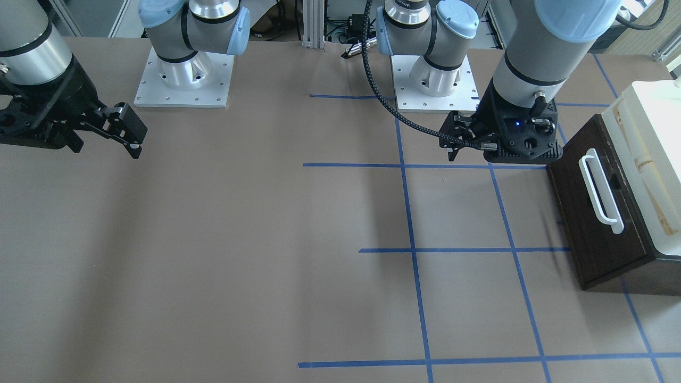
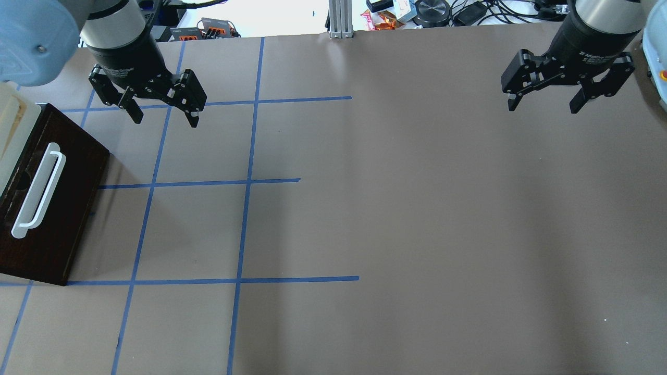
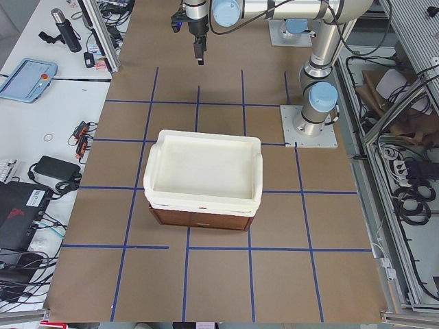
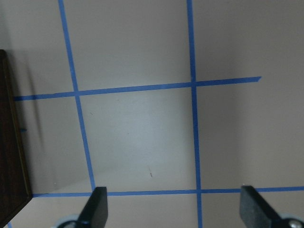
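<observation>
A dark wooden cabinet [image 1: 590, 242] with a white handle [image 1: 598, 191] on its front and a white tray [image 3: 202, 171] on top stands on the grid-taped table. It is at the right in the front view and at the left in the top view [image 2: 62, 212]; in the wrist view only a dark edge [image 4: 12, 142] shows. My gripper [image 2: 164, 122] hangs above the table near the cabinet, its fingers spread wide with nothing between them, also seen from below its wrist in the wrist view.
A second arm with its gripper [image 2: 542, 107] hangs at the other side of the table. The two arms' own bases [image 1: 182, 89] stand along the back. The middle of the table [image 1: 268, 242] is clear.
</observation>
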